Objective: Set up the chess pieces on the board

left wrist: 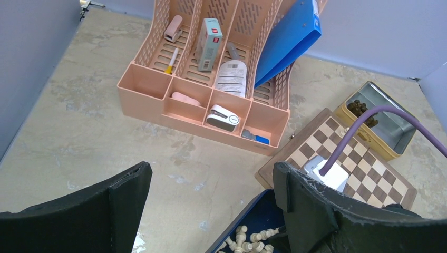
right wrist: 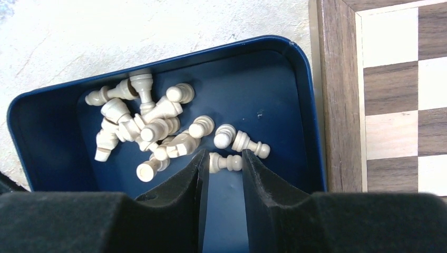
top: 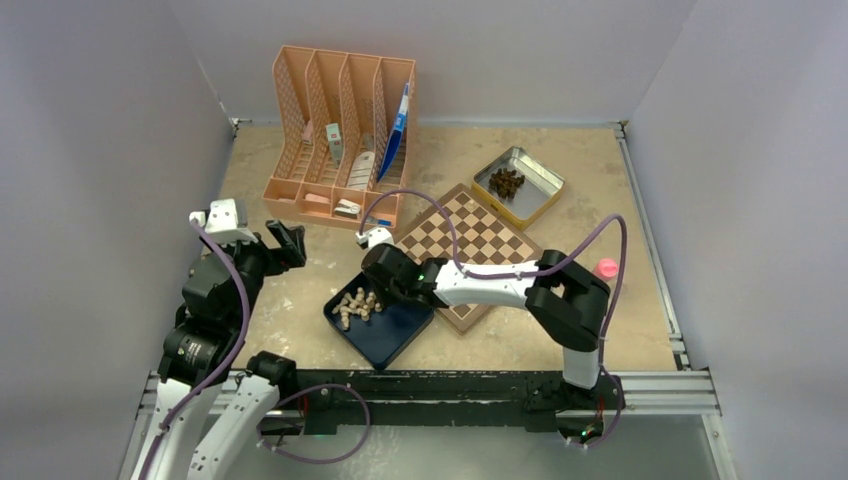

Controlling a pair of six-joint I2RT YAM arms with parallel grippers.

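In the right wrist view, several cream chess pieces [right wrist: 157, 129] lie jumbled in the dark blue tray [right wrist: 284, 89]. My right gripper is over the tray, its fingers partly apart. One cream pawn [right wrist: 225, 162] lies on its side in line with the gap between them; whether the pads touch it, I cannot tell. The brown-and-white chessboard [top: 460, 235] sits beside the tray, partly hidden by my right arm in the top view. Dark pieces [top: 506, 183] are heaped in a yellow-rimmed tin [top: 540, 178]. My left gripper is open and empty, left of the tray.
A peach organizer [top: 345, 120] with stationery and a blue folder [top: 396, 130] stands at the back. A pink object [top: 606, 268] sits on the right side of the table. Bare tabletop lies between my left gripper and the tray.
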